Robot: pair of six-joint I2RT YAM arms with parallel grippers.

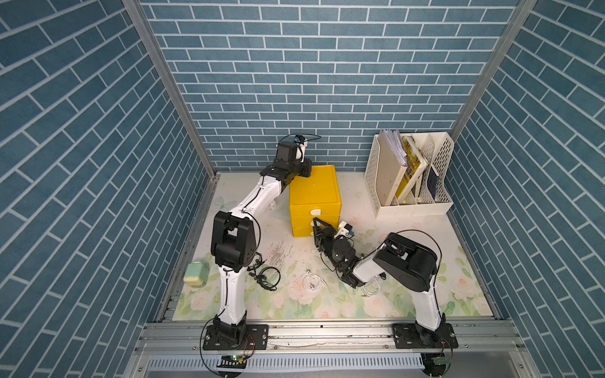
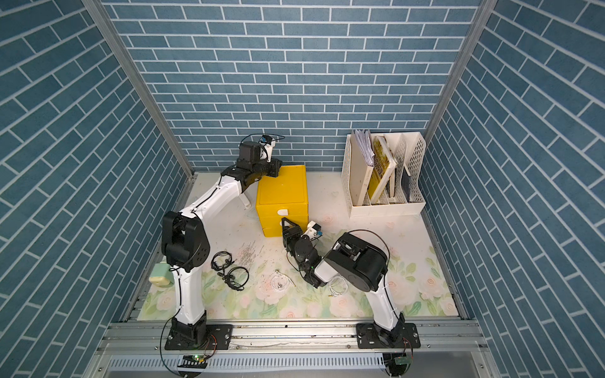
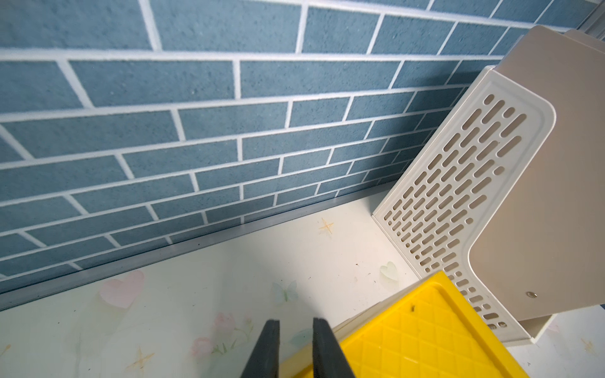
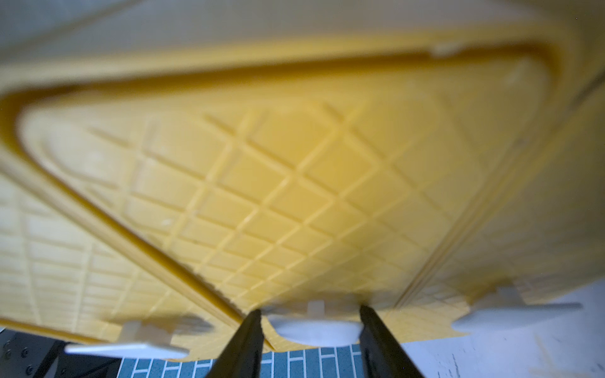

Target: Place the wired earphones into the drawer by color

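Observation:
The yellow drawer box stands at the back middle of the table, its drawers closed. My left gripper is at its far left, shut with the box's back edge between the fingers. In front, my right gripper reaches round the middle white handle, one finger on either side; its fingers are part open, and contact is hard to tell. Black wired earphones lie left on the table. White earphones rest at the front middle, and another white coil lies partly beneath the right arm.
A white file rack with folders stands at the back right, clear of the box. A green and yellow block sits at the left edge. White and black earphones lie on the table between the two arms at the front.

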